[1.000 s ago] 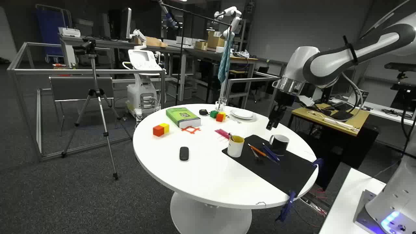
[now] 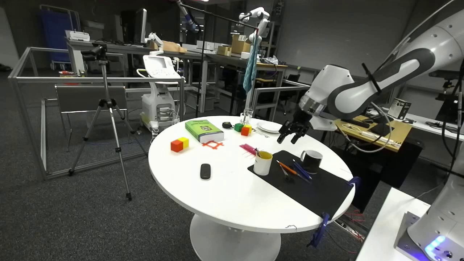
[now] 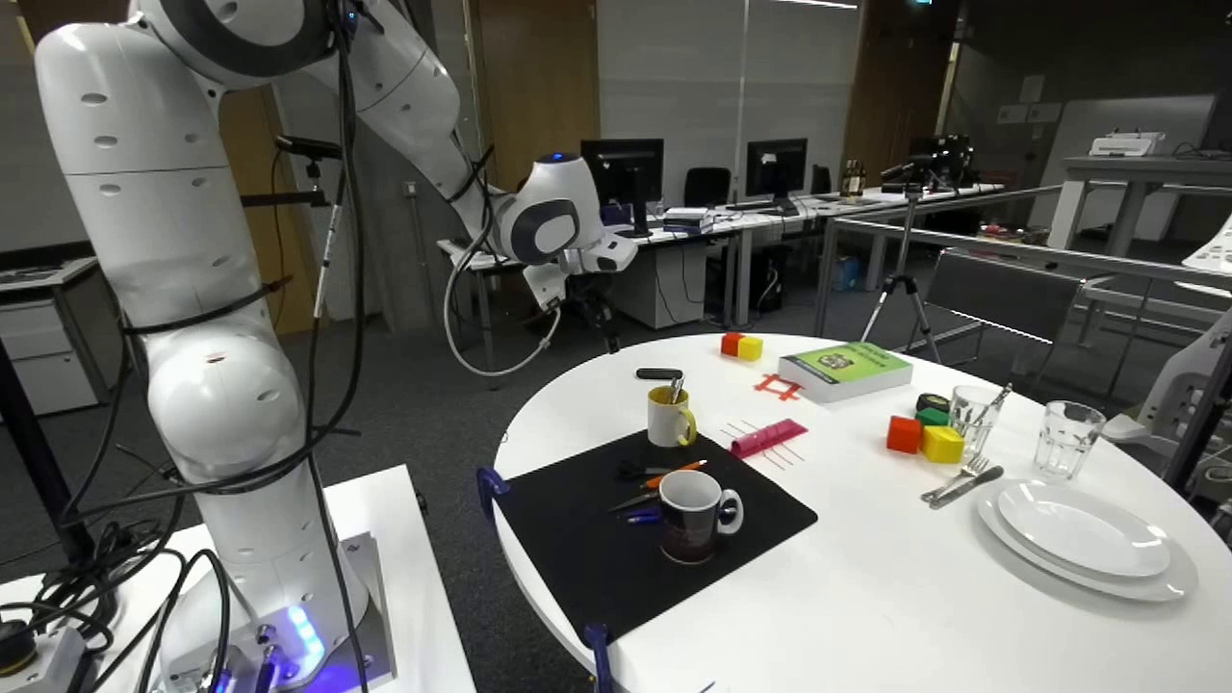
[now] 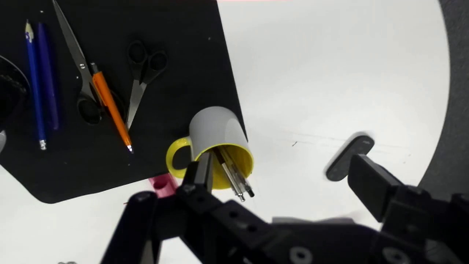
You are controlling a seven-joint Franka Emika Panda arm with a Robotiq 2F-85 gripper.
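Observation:
My gripper (image 2: 287, 140) hangs in the air above the table with its fingers spread and nothing between them. In the wrist view, the left finger (image 4: 198, 178) overlaps the edge of a white mug with a yellow inside (image 4: 216, 127), which holds a few pens (image 4: 231, 173). That mug stands upright at the corner of a black mat (image 3: 577, 537). On the mat lie an orange pen (image 4: 112, 110), blue pens (image 4: 36, 88) and scissors (image 4: 143, 72). A black-and-white mug (image 3: 693, 520) stands there too. A dark remote-like object (image 4: 351, 158) lies on the bare white table.
A green book (image 2: 204, 130), red and yellow cubes (image 2: 179, 144), plates (image 3: 1080, 531), glasses (image 3: 1068, 439), cutlery (image 3: 964, 483) and a pink object (image 3: 768, 438) occupy the table (image 2: 195, 200). Blue clamps (image 2: 320, 230) grip its edge at the mat. The front left of the table is largely clear.
In exterior view 1, my gripper has moved left and its wrist has turned. Its two fingers now show apart. The table objects look unmoved.

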